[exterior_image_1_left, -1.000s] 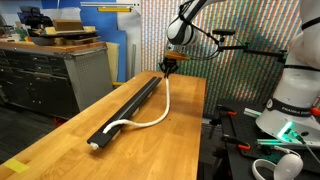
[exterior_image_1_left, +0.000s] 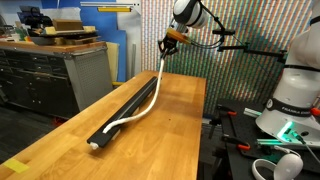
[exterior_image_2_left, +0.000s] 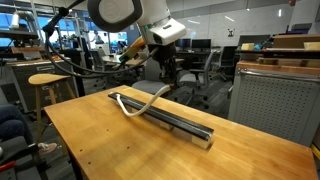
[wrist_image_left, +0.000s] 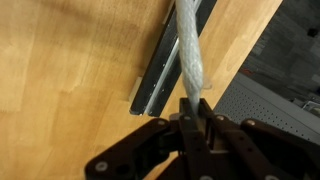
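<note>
My gripper is shut on one end of a long white rope (wrist_image_left: 188, 45), which runs away from the fingers in the wrist view. In exterior view 1 the gripper (exterior_image_1_left: 164, 52) is raised over the table's far end. From there the rope (exterior_image_1_left: 152, 100) slopes down along a long black channel (exterior_image_1_left: 125, 108), its other end resting at the channel's near end. Exterior view 2 has the gripper (exterior_image_2_left: 167, 86) above the channel (exterior_image_2_left: 185, 125), with the rope (exterior_image_2_left: 147, 106) sagging below it. How much of the rope lies inside the channel I cannot tell.
The wooden table (exterior_image_1_left: 170, 140) is bare on both sides of the channel. A grey cabinet (exterior_image_1_left: 70, 75) stands along one side. Beyond the table's other side is the white robot base (exterior_image_1_left: 285, 115).
My gripper has risen, lifting the rope's far end. The rope is straighter now, and its bulge has drawn in toward the black channel. The channel has stayed put.
</note>
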